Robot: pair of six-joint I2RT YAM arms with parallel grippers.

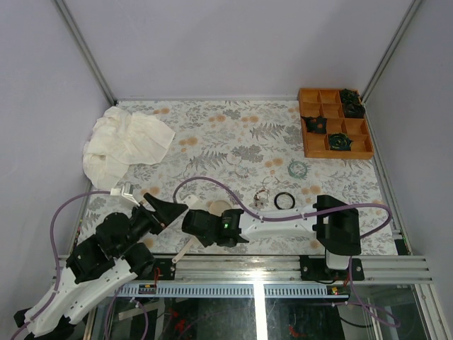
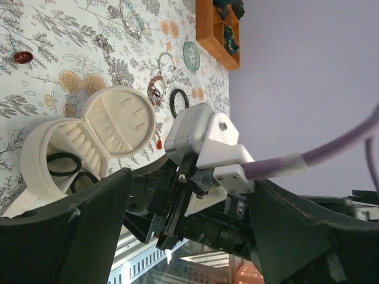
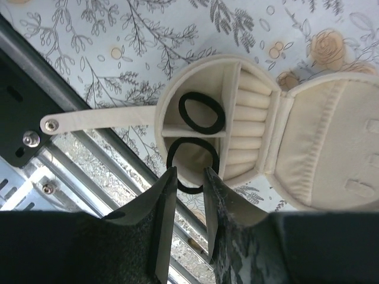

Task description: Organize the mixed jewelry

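Note:
A round cream jewelry box stands with its lid folded back, seen from above in the right wrist view. One black ring band lies in its upper compartment. The other black band is at the lower compartment, its near edge over the rim. My right gripper hangs above that band, its fingers part open with nothing gripped between them. Part open and empty, my left gripper faces the box; beyond its gap is the right arm. A third black band rests on the tabletop.
Loose bracelets and chains lie right of the box, with a green bangle farther back. A wooden divided tray holds dark items at back right. White cloth covers the back left.

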